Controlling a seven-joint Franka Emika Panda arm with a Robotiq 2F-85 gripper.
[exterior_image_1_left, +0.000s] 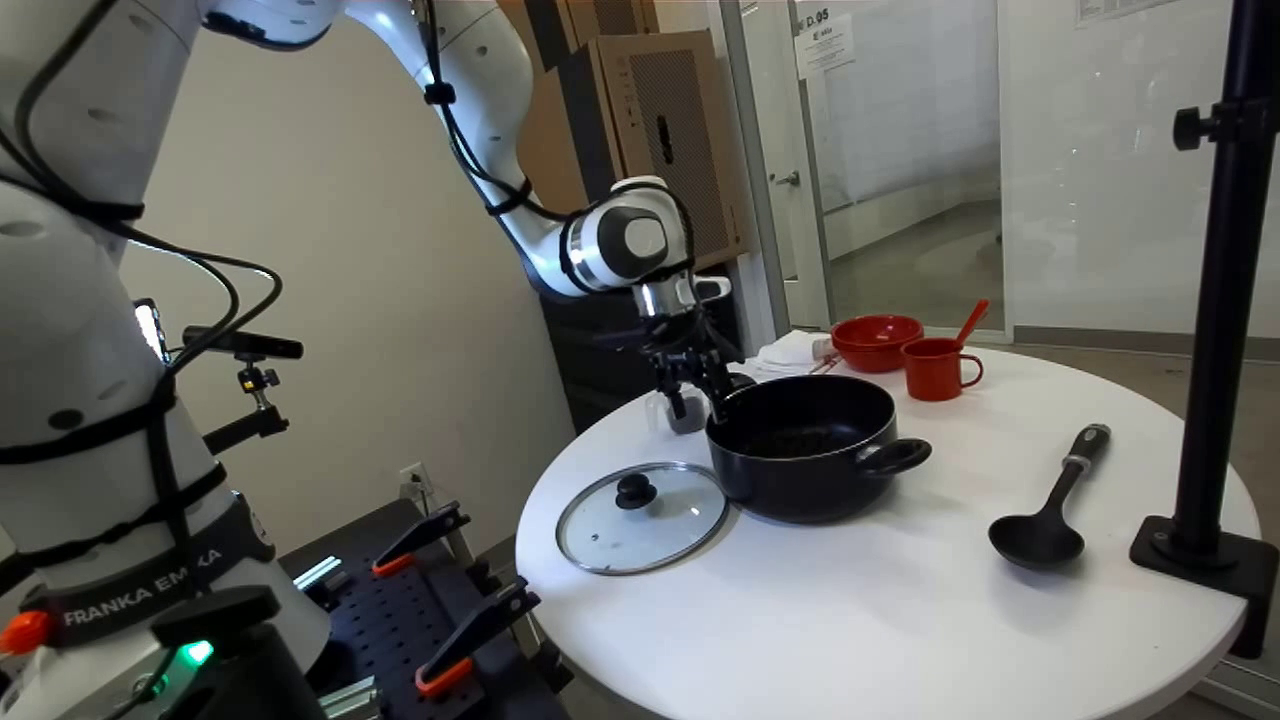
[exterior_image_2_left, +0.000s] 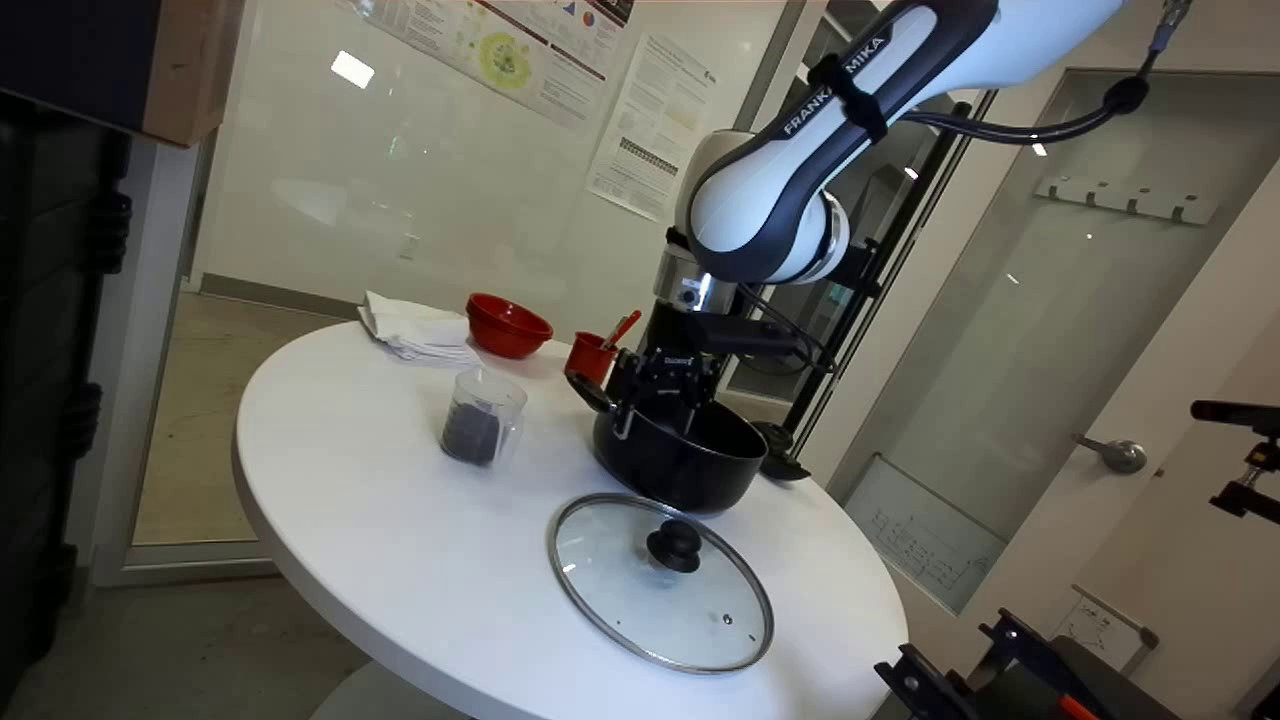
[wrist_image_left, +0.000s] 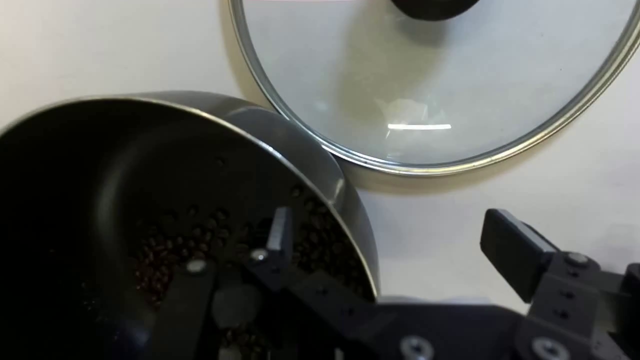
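My gripper is open at the pot's rim, its fingers (wrist_image_left: 507, 252) wide apart with nothing between them. In the wrist view one finger is over the inside of the black pot (exterior_image_1_left: 801, 480) and the other over the white table. Dark beans (wrist_image_left: 180, 249) lie on the pot's bottom. Flat on the table beside the pot rests a glass lid (exterior_image_1_left: 644, 528) with a black knob (exterior_image_2_left: 674, 545). A clear measuring cup (exterior_image_2_left: 482, 414) with dark contents stands apart; in the first exterior view the gripper partly covers it.
Toward the back are a red bowl (exterior_image_1_left: 877, 342), a red mug (exterior_image_1_left: 933, 370) holding a red utensil, and a folded white cloth (exterior_image_2_left: 414, 330). A black ladle (exterior_image_1_left: 1041, 534) lies near the black post (exterior_image_1_left: 1212, 300). The table (exterior_image_1_left: 864, 624) is bare in front of the pot.
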